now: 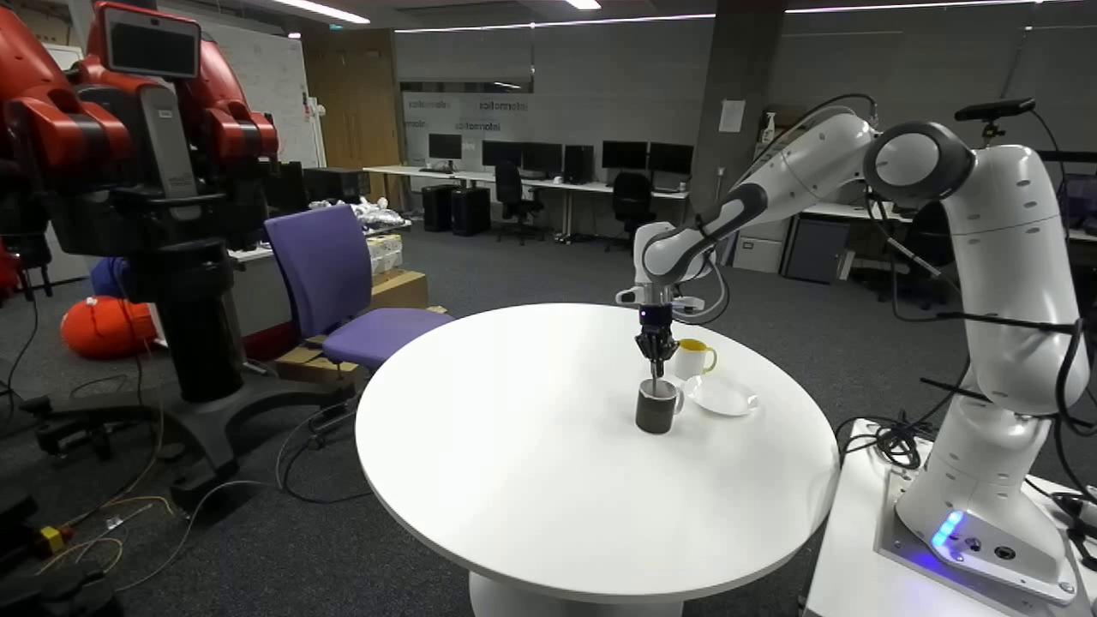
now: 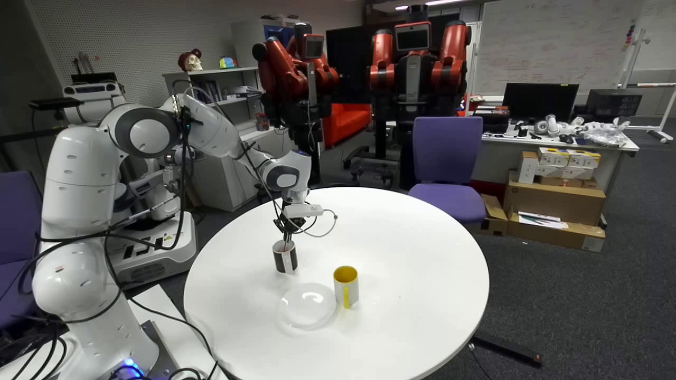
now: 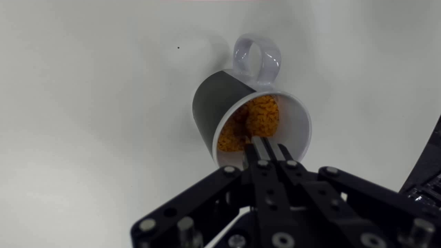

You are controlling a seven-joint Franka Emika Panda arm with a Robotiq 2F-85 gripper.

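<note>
A dark grey mug (image 1: 654,410) with a white handle stands on the round white table. In the wrist view this mug (image 3: 221,97) shows a white inside with orange, rough-textured pieces (image 3: 263,116) in it. My gripper points down into the mug's mouth, its slim grey fingers shut side by side, and nothing shows between them. Seen from the other side, the gripper (image 2: 288,241) reaches below the mug's rim. Where the fingertips end inside the mug, and whether they touch the orange pieces, I cannot tell.
Near the mug lie a clear plate (image 2: 308,306) and a white mug with a yellow inside (image 2: 346,288). Most of the white table (image 1: 514,442) is bare. A purple chair (image 1: 339,288) stands beyond its edge.
</note>
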